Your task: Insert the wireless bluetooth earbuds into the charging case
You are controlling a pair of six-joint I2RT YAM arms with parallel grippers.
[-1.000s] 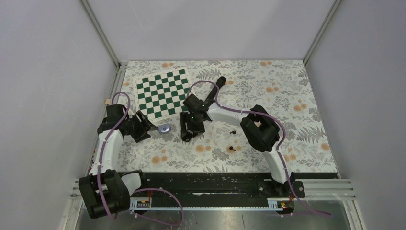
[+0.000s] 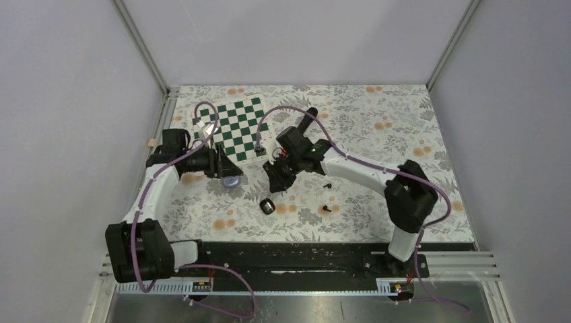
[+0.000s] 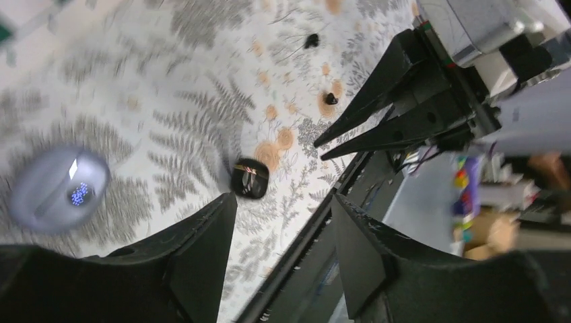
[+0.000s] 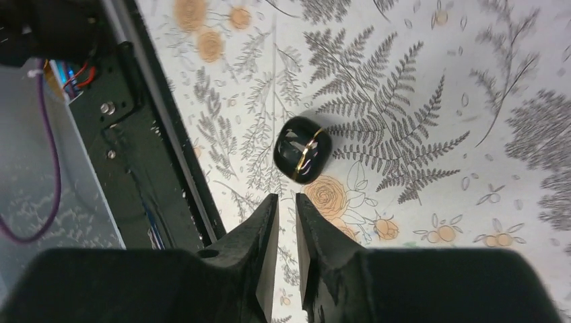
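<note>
A glossy black charging case (image 2: 267,206) (image 3: 250,179) (image 4: 303,149) with a gold line lies on the floral mat. Two small black earbuds (image 2: 326,186) (image 3: 330,98) lie to its right. My left gripper (image 2: 227,168) is open above the mat, near a grey oval device (image 2: 232,182). My right gripper (image 2: 273,178) hovers beside the case with its fingertips close together, shut; nothing clearly shows between them.
A green checkered board (image 2: 229,128) lies at the back left, a black elongated object (image 2: 310,116) behind the right arm. The right part of the mat is clear. The table's front edge runs below.
My right gripper has risen from over the case, uncovering it. My left gripper has moved right and up, over the mat near the grey device.
</note>
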